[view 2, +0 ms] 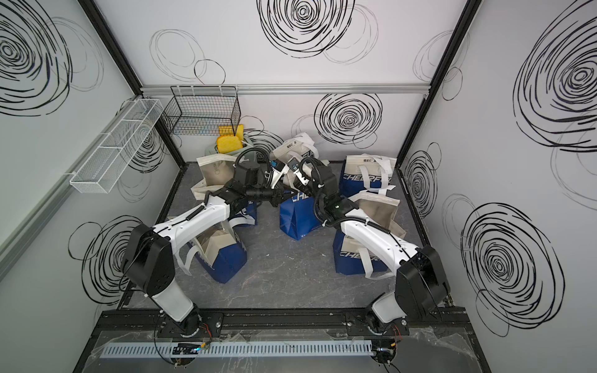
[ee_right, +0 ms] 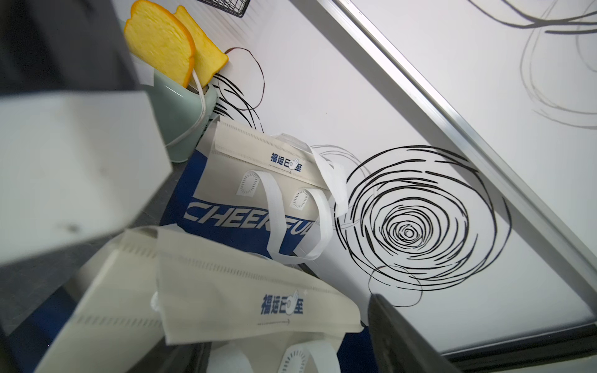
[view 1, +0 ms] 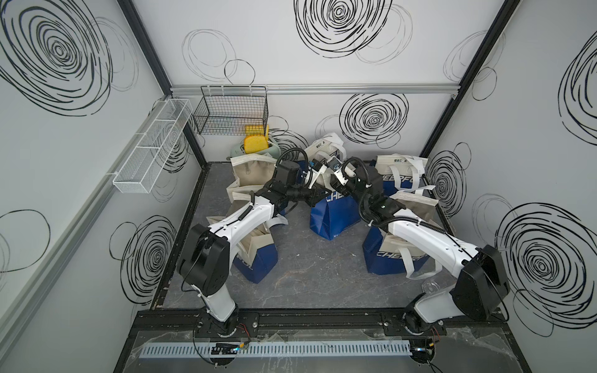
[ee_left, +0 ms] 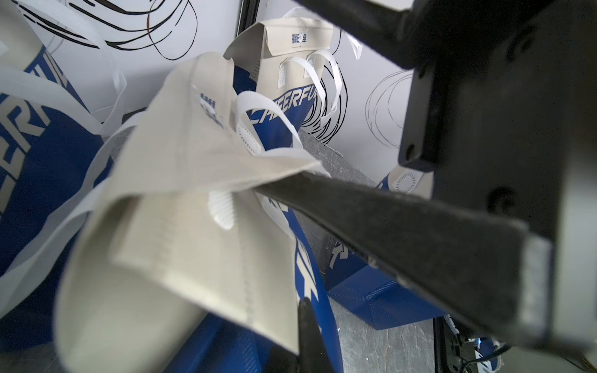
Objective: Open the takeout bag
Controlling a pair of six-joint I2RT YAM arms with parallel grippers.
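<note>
A blue and cream takeout bag (view 1: 332, 217) stands in the middle beneath both grippers. My left gripper (view 1: 317, 192) is at its top; in the left wrist view the bag's cream flap (ee_left: 161, 174) lies over a dark finger, and the gap between the fingertips is unclear. My right gripper (view 2: 298, 177) is just above the same bag. In the right wrist view its fingers are part open at the folded flap (ee_right: 255, 286), which has printed blue characters; whether they touch it is hidden.
Other bags stand at left (view 1: 255, 267), right (view 1: 385, 261) and back (ee_right: 261, 180). A green container with yellow bread (ee_right: 158, 43) is at the back left, below a wire basket (view 1: 230, 108). The front middle floor is clear.
</note>
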